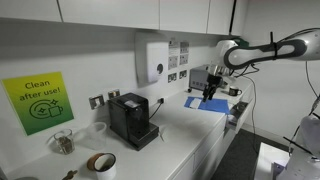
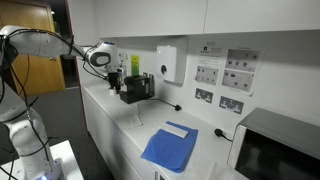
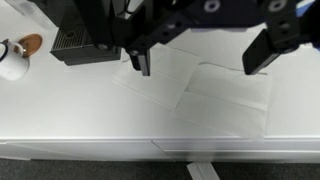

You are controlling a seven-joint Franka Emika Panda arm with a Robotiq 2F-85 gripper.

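My gripper is open above the white counter, its dark fingers wide apart with nothing held between them. A flat white sheet, like a paper towel, lies on the counter below, creased down its middle. In the first exterior view the gripper hangs in front of the blue cloth. The second exterior view puts the gripper farther down the counter, near the black coffee machine, with the blue cloth lying well apart from it.
The coffee machine stands against the wall. A mug and a glass jar are at the near end of the counter. A dark microwave sits at the other end. The counter edge drops to the floor.
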